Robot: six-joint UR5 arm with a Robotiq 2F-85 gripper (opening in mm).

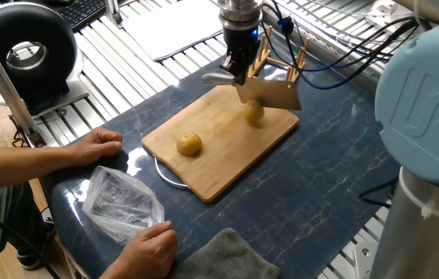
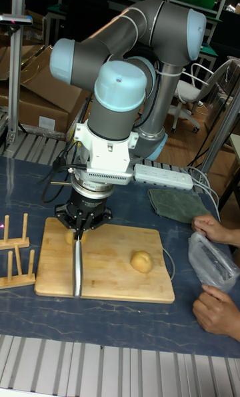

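My gripper [image 1: 240, 77] is shut on the handle of a cleaver, over the far part of the wooden cutting board [image 1: 218, 167]. The cleaver's broad blade [image 1: 275, 94] points right in exterior view 1; exterior view 3 shows its silvery handle [image 2: 78, 272] toward the camera, below the gripper [image 2: 83, 226]. One potato [image 1: 254, 112] is right at the blade's lower edge; whether it rests on the board or clings to the blade, I cannot tell. Another potato [image 1: 189, 143] sits alone on the board, clear of the knife.
A wooden peg rack [image 1: 281, 70] stands close behind the blade. A person's hands [image 1: 148, 249] rest at the table edge by a clear plastic bag [image 1: 122, 205]. A grey-green cloth [image 1: 227, 257] lies at the front. Dark tabletop right of the board is free.
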